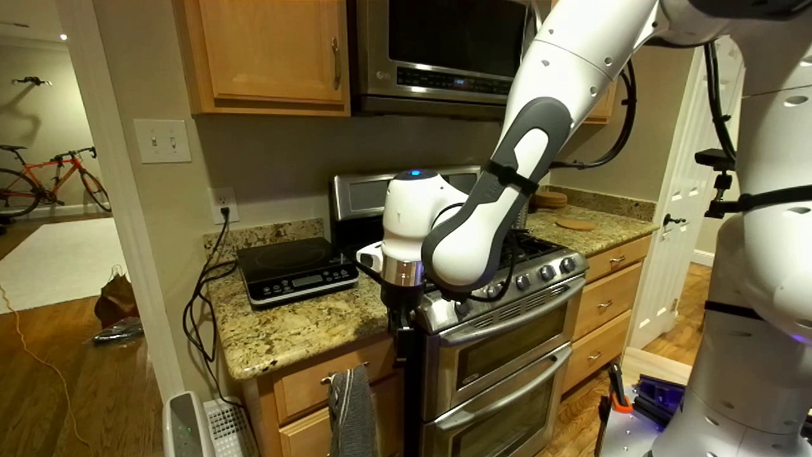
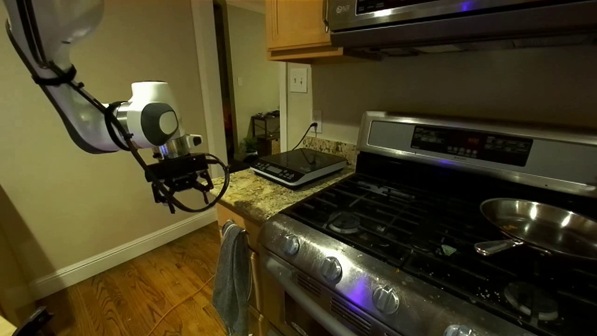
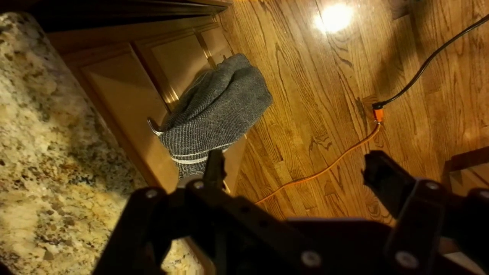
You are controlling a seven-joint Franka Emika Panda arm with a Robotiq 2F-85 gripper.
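Note:
A dark grey towel (image 3: 220, 105) with white stripes hangs over the handle of a wooden drawer, below the granite counter. In the wrist view my gripper is open, its two black fingers wide apart with only floor and an orange cord showing between them. The left finger's tip overlaps the towel's lower edge in that view; no contact shows. From the other side, the gripper (image 2: 187, 204) hangs in the air in front of the counter, left of and higher than the towel (image 2: 232, 274).
A black induction cooktop (image 1: 293, 270) sits on the granite counter (image 1: 304, 335). The gas stove (image 2: 358, 252) stands right beside it, bearing a steel pan (image 2: 537, 224). An orange cord (image 3: 321, 173) crosses the wooden floor. Open air surrounds the gripper on the wall side.

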